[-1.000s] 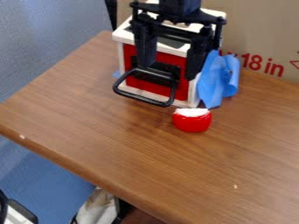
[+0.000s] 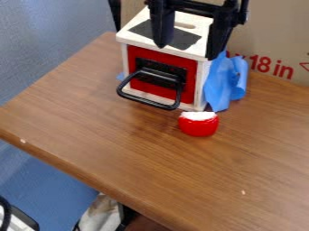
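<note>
My black gripper [image 2: 190, 25] hangs at the top of the view, over a white toy oven [image 2: 194, 74] with a red front and a black top panel. Its two fingers are spread wide, with nothing seen held between them. A black handle [image 2: 150, 101] sticks out low from the oven's front. A small red round object [image 2: 198, 126] with a white top sits on the table, just in front of the oven's right corner.
A blue cloth [image 2: 225, 83] lies against the oven's right side. A cardboard sheet [image 2: 277, 36] stands behind. The wooden table [image 2: 145, 171] is clear at the front and right; its left edge drops to a blue floor.
My gripper has risen from in front of the oven's face to above its top, partly out of view. The oven and red object have not visibly moved.
</note>
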